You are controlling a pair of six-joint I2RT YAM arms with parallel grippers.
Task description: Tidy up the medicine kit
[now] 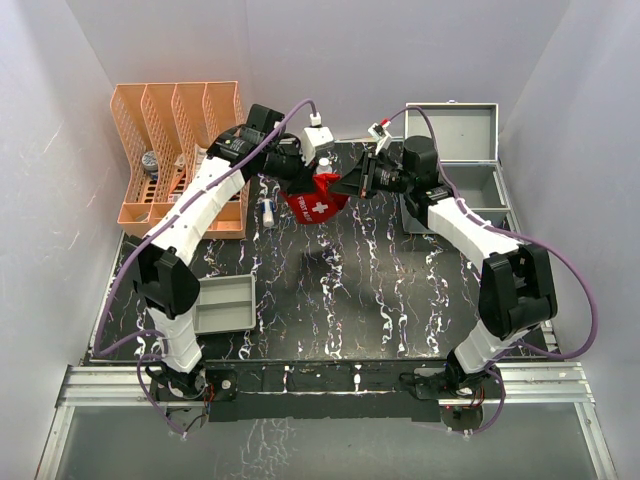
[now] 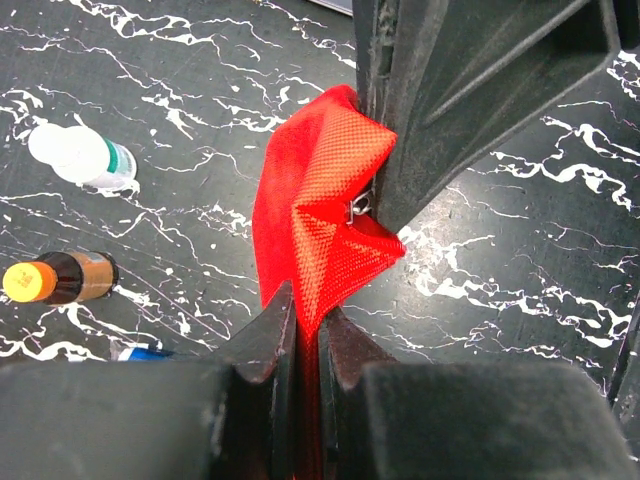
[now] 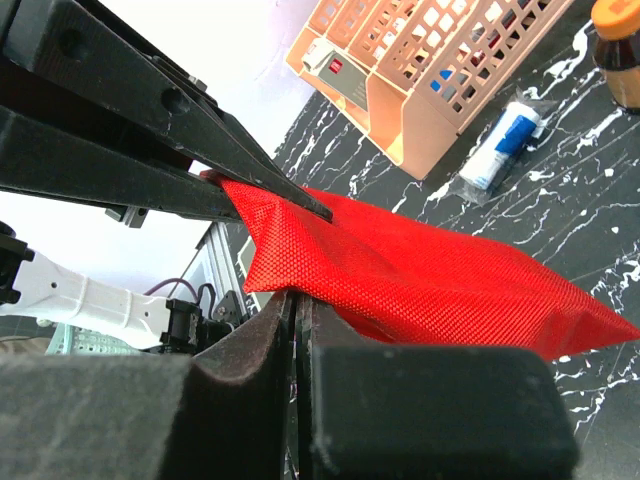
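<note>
A red first aid pouch (image 1: pixel 318 207) hangs above the middle back of the table, its white cross facing up. My left gripper is shut on its cloth, which runs between both fingers. A small metal zipper pull (image 2: pixel 360 206) shows on the pouch beside the tip of a right-hand finger (image 2: pixel 400 150). My right gripper is shut with its tips at the pouch's upper corner. Nothing clear shows between them; whether they pinch the pull or cloth is hidden. A white bottle (image 2: pixel 85 155) and a brown bottle with orange cap (image 2: pixel 62 277) stand on the table.
An orange compartment rack (image 1: pixel 175 225) is at the back left, with a bagged blue-and-white roll (image 3: pixel 497 150) beside it. At the front left lies an empty grey tray (image 1: pixel 225 303). A grey case (image 1: pixel 470 180) stands open at the back right. The table's front middle is clear.
</note>
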